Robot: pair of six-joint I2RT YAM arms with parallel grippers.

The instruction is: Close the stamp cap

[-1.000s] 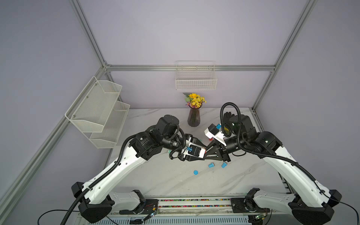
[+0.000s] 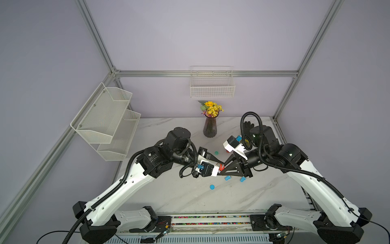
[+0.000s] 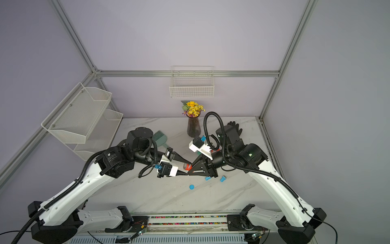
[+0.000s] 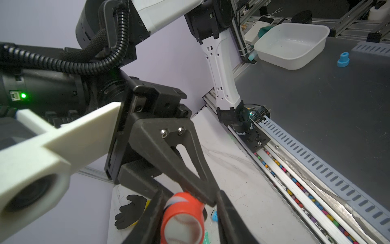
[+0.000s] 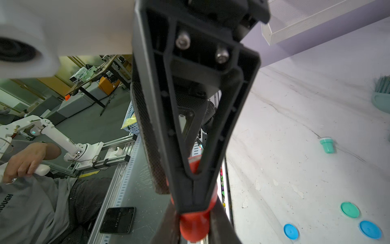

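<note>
A small red stamp (image 3: 187, 166) is up in the air between my two grippers, above the table. My right gripper is shut on it from the right. In the left wrist view the red piece's round whitish end (image 4: 182, 229) faces the camera, between the blurred fingers of my left gripper. Those fingers stand apart, one on each side of the red piece, with visible gaps. Whether the cap is fully seated cannot be told, as fingers cover the joint.
Blue caps (image 2: 212, 187), small blue pieces (image 2: 243, 179) and a green stamp (image 5: 327, 145) lie scattered on the marble table. A flower vase (image 2: 210, 127) stands at the back, under a wire basket (image 2: 212, 85). The front of the table is clear.
My left gripper's fingers have spread from together to apart, and its arm has drawn slightly left. More of the red stamp shows. The right arm has shifted only slightly.
</note>
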